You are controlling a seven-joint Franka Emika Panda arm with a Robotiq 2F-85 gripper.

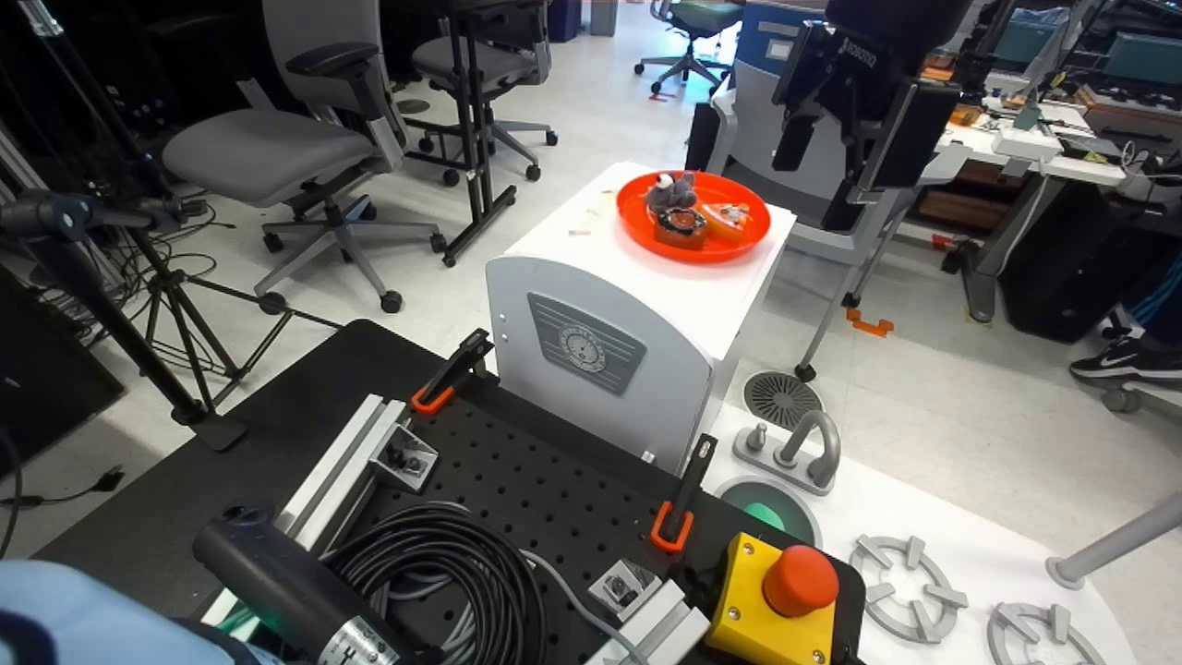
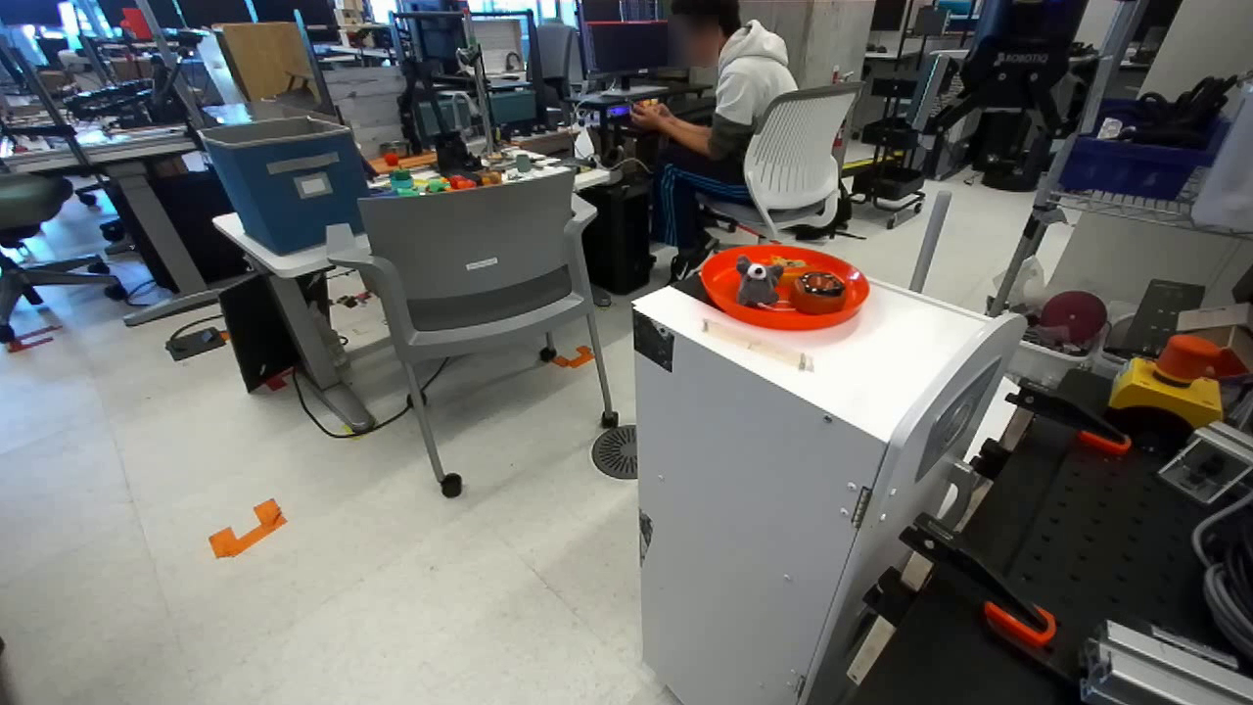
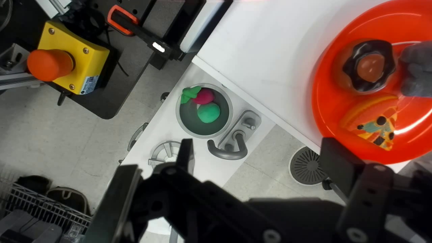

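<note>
A red-orange round plate (image 1: 711,250) rests on the white cabinet top. On it are a grey plush toy (image 2: 759,282), a brown round toy with dark scalloped icing (image 3: 369,66) and an orange wedge toy with a patterned face (image 3: 375,125). Off to the plate's right in exterior view 1, my gripper (image 1: 833,168) hangs in the air, its fingers wide apart with nothing between them. Inside the sink (image 3: 204,131) in the wrist view lie a green round toy (image 3: 209,113) and a magenta toy with green leaves (image 3: 203,96).
A grey faucet (image 3: 239,147) rises beside the sink, and burner grates (image 1: 909,588) lie on the white counter. On the black table are a yellow emergency-stop box (image 1: 758,598), clamps (image 1: 689,488) and coiled cable (image 1: 443,565). The cabinet top in front of the plate is mostly bare.
</note>
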